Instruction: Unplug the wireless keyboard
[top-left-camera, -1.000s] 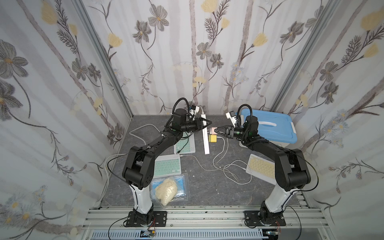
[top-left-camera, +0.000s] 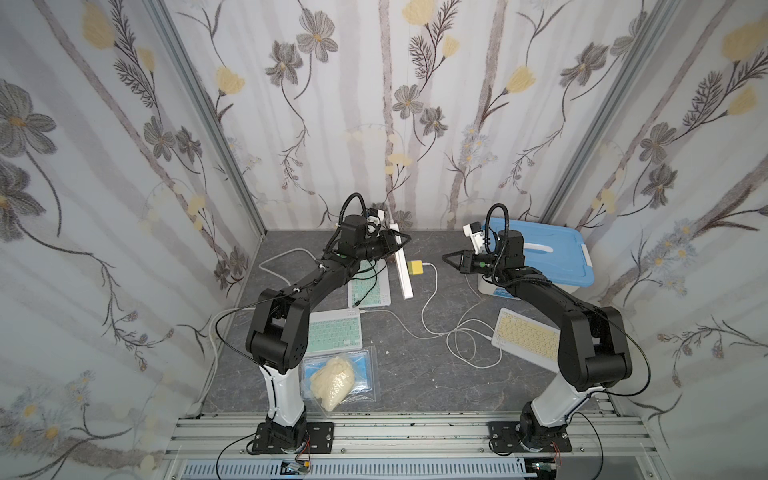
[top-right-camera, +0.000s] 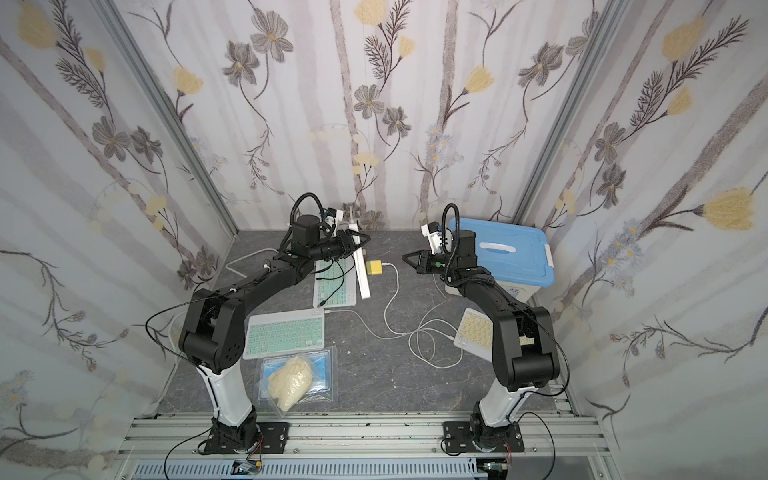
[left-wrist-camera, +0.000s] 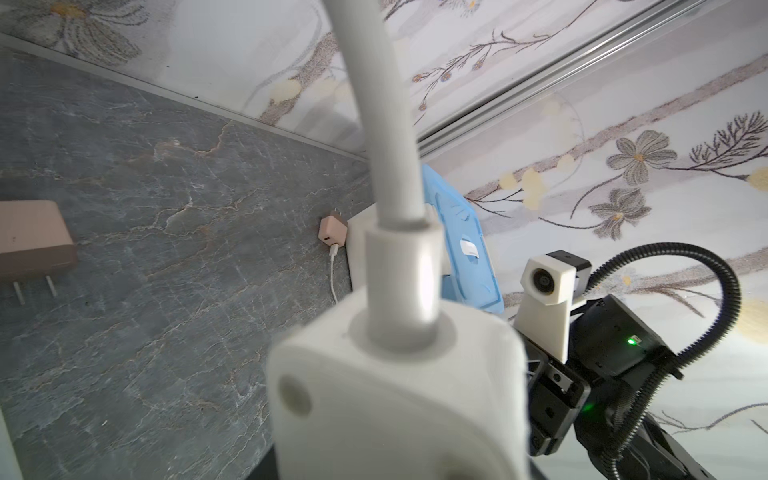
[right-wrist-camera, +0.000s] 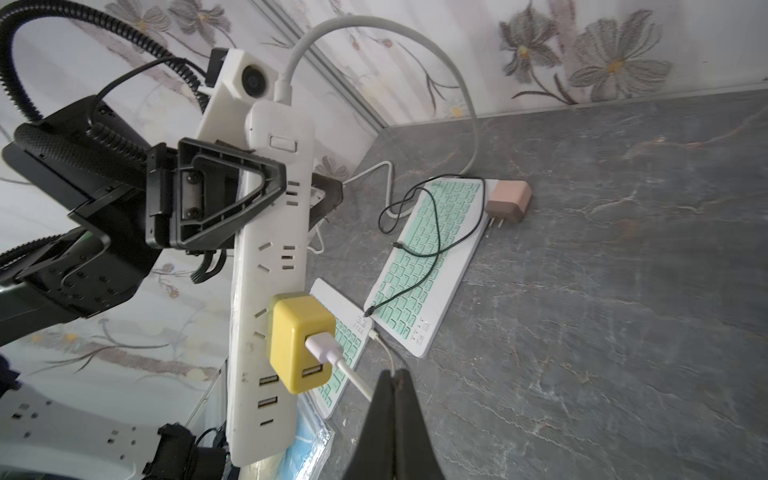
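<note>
A white power strip stands raised in my left gripper, which is shut on its upper part. A yellow charger with a white cable is plugged into its lower half. A pink charger, prongs showing, lies apart from the strip beside a mint keyboard with black cables on it. My right gripper is shut, nothing between its fingers, right of the strip. A white keyboard with cream keys lies front right with a cable at its end; another mint keyboard lies front left.
A blue-lidded box fills the back right, with another small pink charger beside it. A bagged beige item lies at the front left. Loose cables cross the middle; some table surface there is bare.
A pink charger that was at my right gripper and the strip is no longer between them. The strip has moved left with my left gripper; my right gripper has shifted rightward.
</note>
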